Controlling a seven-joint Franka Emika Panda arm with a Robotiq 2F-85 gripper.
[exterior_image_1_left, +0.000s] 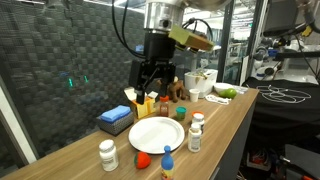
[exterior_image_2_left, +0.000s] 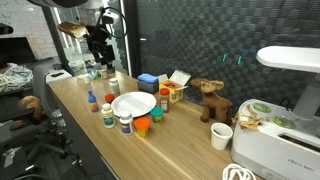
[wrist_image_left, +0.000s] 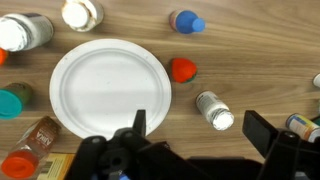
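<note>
My gripper (exterior_image_1_left: 150, 96) hangs in the air over the table, above and behind the white plate (exterior_image_1_left: 158, 133). In the wrist view its two dark fingers stand wide apart at the bottom edge, with nothing held. A white-capped bottle (wrist_image_left: 215, 112) shows below, between the fingers and nearer the right one. The empty plate (wrist_image_left: 110, 88) lies to the left, and the left finger overlaps its lower right rim in that view. A small red tomato-like thing (wrist_image_left: 183, 69) and a blue-capped bottle (wrist_image_left: 187, 21) are farther up.
Around the plate stand white bottles (exterior_image_1_left: 194, 137), a green cup (exterior_image_1_left: 181, 113), a red-capped bottle (wrist_image_left: 30, 147), an open yellow box (exterior_image_2_left: 178, 83) and a blue pack (exterior_image_1_left: 115, 113). A brown toy animal (exterior_image_2_left: 212, 101) and a white planter (exterior_image_2_left: 278, 134) stand farther along.
</note>
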